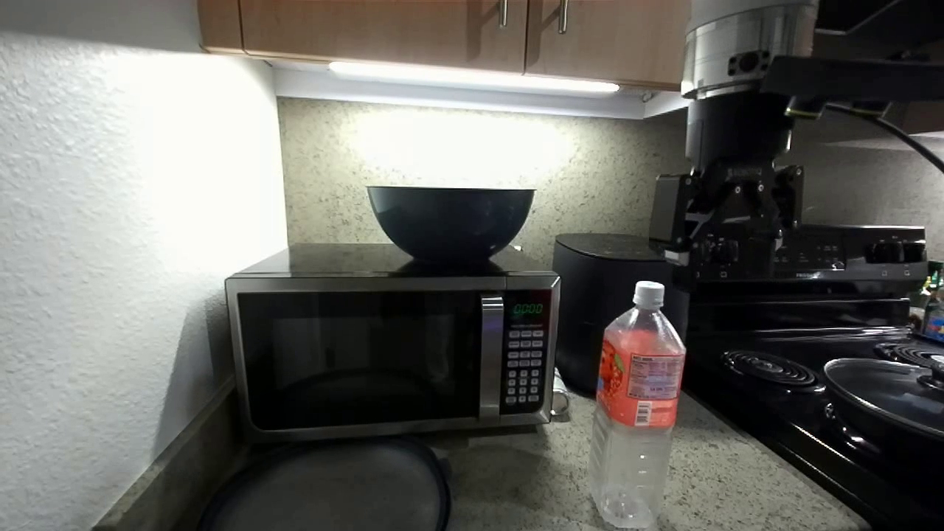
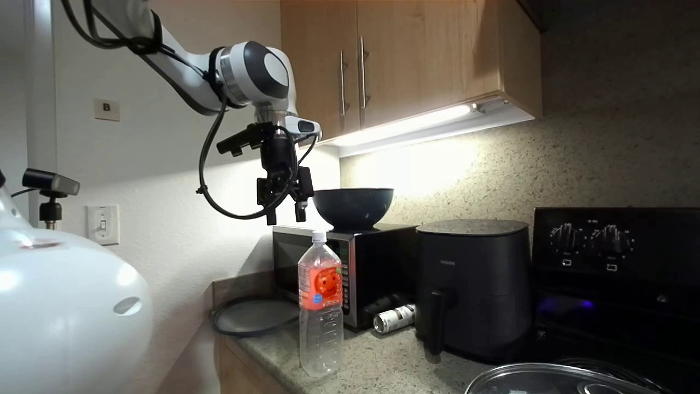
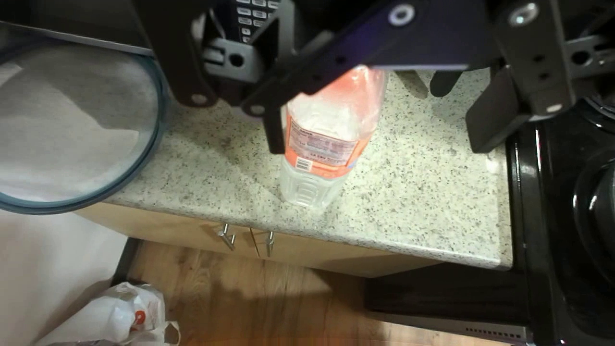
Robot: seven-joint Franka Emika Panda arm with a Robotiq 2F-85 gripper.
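Note:
A clear plastic bottle with a white cap and a red-orange label (image 1: pixel 644 379) stands upright on the counter, in front of the microwave's right side. My gripper (image 1: pixel 727 257) hangs in the air with its fingers pointing down, higher than the cap and to the right of it in exterior view 1. In exterior view 2 the gripper (image 2: pixel 286 213) is above and left of the bottle (image 2: pixel 321 308). From the wrist view, the gripper stands wide open, and the bottle (image 3: pixel 320 153) shows below, nearer the left finger; its cap is hidden behind the gripper.
A dark bowl (image 1: pixel 451 221) sits on the microwave (image 1: pixel 363 354). Behind the bottle stands a black air fryer (image 2: pixel 472 289), with a can (image 2: pixel 395 319) lying beside it. A round lid (image 3: pixel 151 150) lies to the left; the stove with a covered pan (image 1: pixel 885 389) is at the right.

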